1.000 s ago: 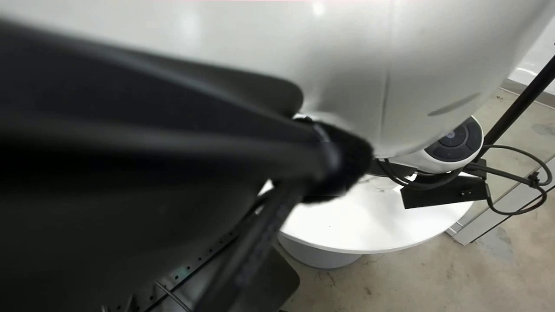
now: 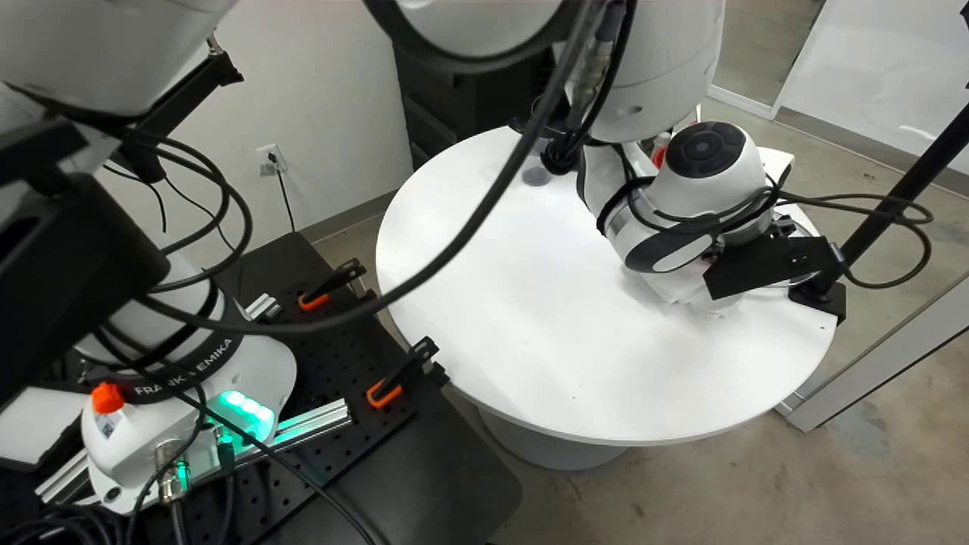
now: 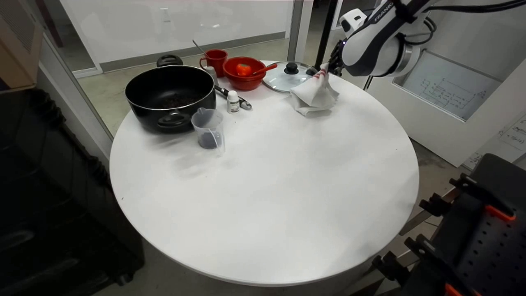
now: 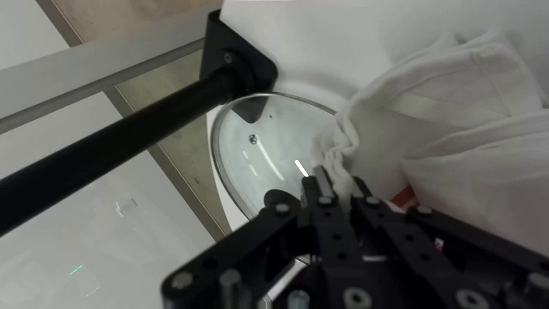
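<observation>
A white towel with red stripes (image 3: pixel 314 94) hangs from my gripper at the table's far right in exterior view 2, its lower folds touching or just above the tabletop. Up close in the wrist view, a bunched edge of the towel (image 4: pixel 447 108) is pinched between the black fingers, which are shut on it. Beside the towel lies a clear glass lid (image 4: pixel 272 146) with a black knob; the fingers cover part of it. In exterior view 1 the arm's hand hides the fingertips, and only a bit of the towel (image 2: pixel 695 289) shows beneath.
Along the table's back stand a black pot (image 3: pixel 170 93), a clear measuring cup (image 3: pixel 209 129), a small white bottle (image 3: pixel 233 102), a red bowl (image 3: pixel 241 81) and a red mug (image 3: pixel 215 61). A black post (image 4: pixel 128 128) is clamped beside the lid. The table's middle and front are clear.
In exterior view 1 the arm, which blocked most of the picture, has swung up and away. The hand has shifted left and farther back over the table, which is now largely visible.
</observation>
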